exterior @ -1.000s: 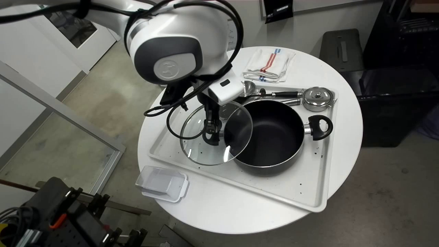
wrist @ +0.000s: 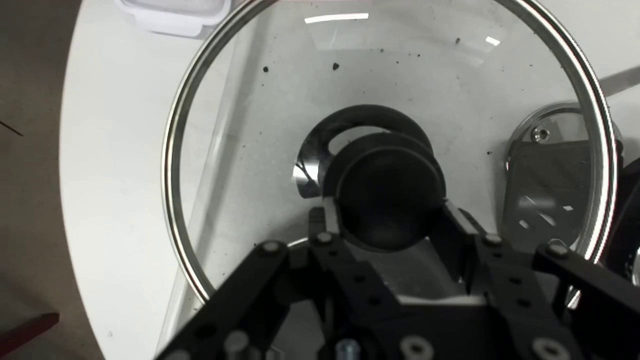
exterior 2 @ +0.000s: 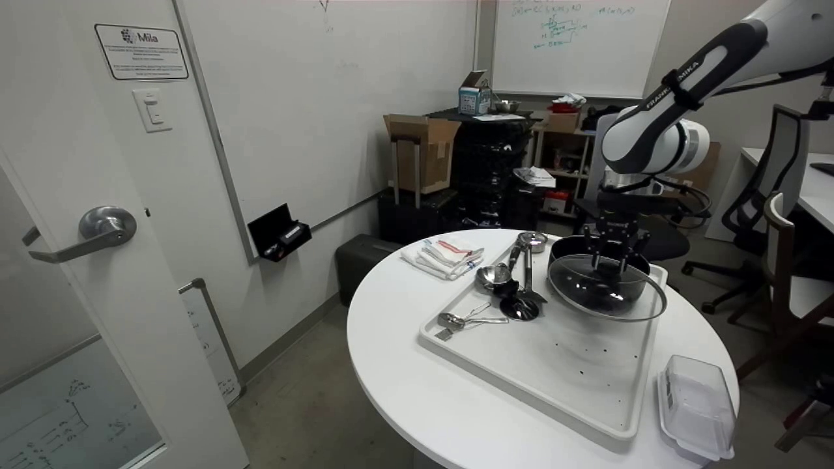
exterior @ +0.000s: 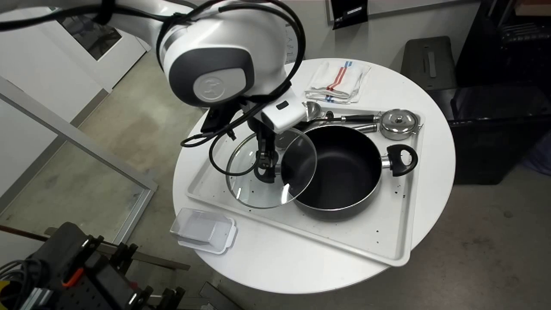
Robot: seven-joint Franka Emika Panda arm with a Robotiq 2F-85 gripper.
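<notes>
My gripper is shut on the round black knob of a glass lid with a metal rim. In exterior view 1 the lid hangs left of the black pot, overlapping its left side and left handle. The pot's inside, as far as it shows, looks empty. From exterior view 2, the lid appears in front of the pot, tilted in the picture, with the gripper above it. Through the glass in the wrist view, a black pot handle shows beneath the knob.
A white tray carries the pot, several utensils and a small lidded metal pot. Behind it lies a folded towel. A clear-covered box stands at the table's front left. The tray's front right is mostly bare.
</notes>
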